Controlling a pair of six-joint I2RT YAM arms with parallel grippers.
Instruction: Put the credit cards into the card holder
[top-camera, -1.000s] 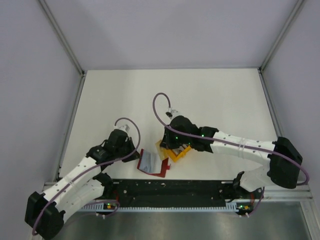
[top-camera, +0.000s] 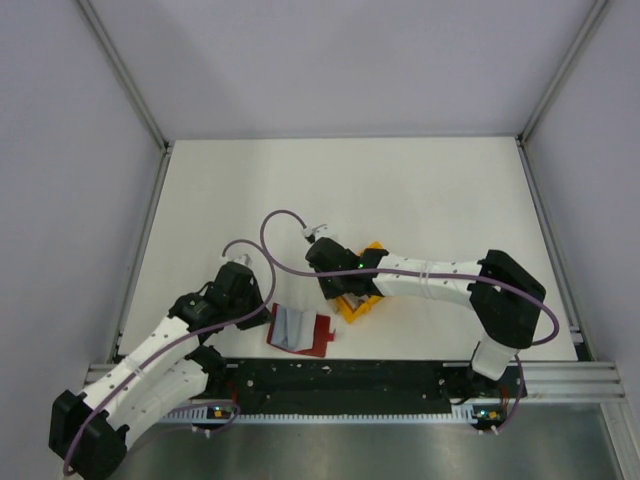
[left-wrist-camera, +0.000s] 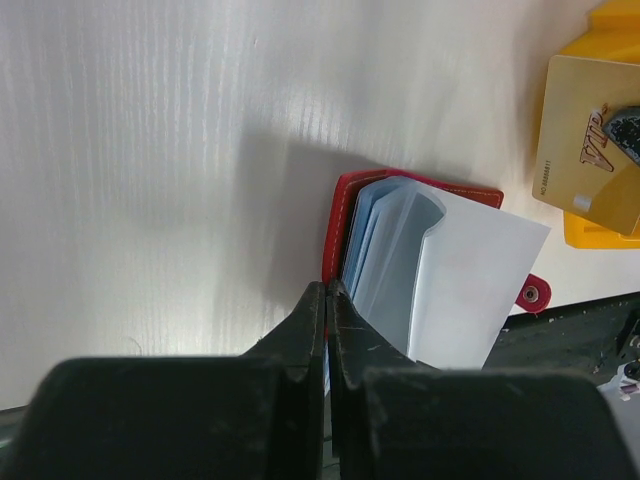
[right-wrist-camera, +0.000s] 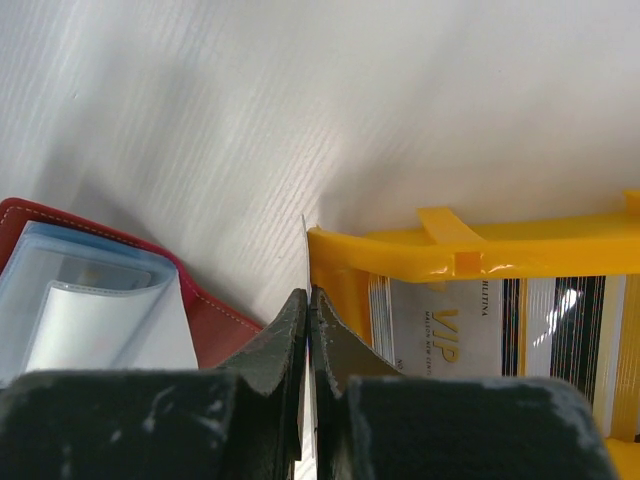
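Note:
The red card holder (top-camera: 320, 338) lies near the table's front, its bluish clear sleeves and a white leaf (left-wrist-camera: 485, 270) curling open. At its left edge, my left gripper is shut on the red border. My right gripper is shut on a gold VIP card (left-wrist-camera: 575, 140), with one dark fingertip showing against the card's face in the left wrist view. From the right wrist, this card appears edge-on as a thin pale line. It is to the right of the holder, apart from it.
Beside the right gripper stands a yellow rack (right-wrist-camera: 400, 255) with several cards upright in it, among them a silver VIP card (right-wrist-camera: 445, 325). Behind both arms the white table (top-camera: 350, 180) is clear. A dark strip (top-camera: 340, 385) runs along the front edge.
The right gripper has moved left and turned, and the gold card now shows less of its face from above. The left gripper and holder shifted slightly left.

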